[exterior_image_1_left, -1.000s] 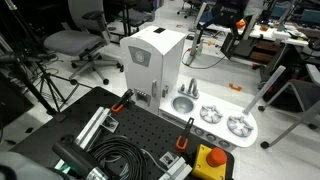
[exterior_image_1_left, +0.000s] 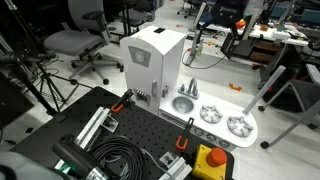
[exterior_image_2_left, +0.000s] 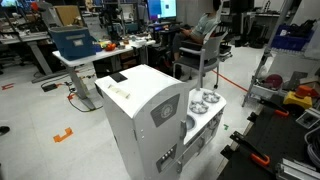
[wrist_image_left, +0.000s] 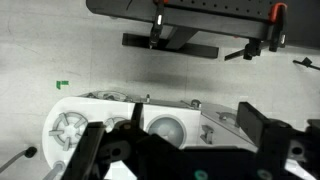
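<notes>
In the wrist view my gripper points down over the white toy kitchen, its two black fingers (wrist_image_left: 125, 134) spread wide. Nothing shows between them except the counter and the round grey sink (wrist_image_left: 167, 130) below. Exterior view 1 has the arm's dark end at the top, above and behind the white counter (exterior_image_1_left: 216, 137). On that counter are the sink (exterior_image_1_left: 182, 104) with a faucet (exterior_image_1_left: 192, 88) and two stove burners (exterior_image_1_left: 239, 126). A tall white cabinet (exterior_image_1_left: 143, 66) stands at the counter's left end, its front closed.
A black perforated table with coiled black cable (exterior_image_1_left: 118, 158) lies at the front. Beside it is a yellow box with a red button (exterior_image_1_left: 216, 157). Office chairs (exterior_image_1_left: 78, 40) stand behind. The counter around the sink looks clear.
</notes>
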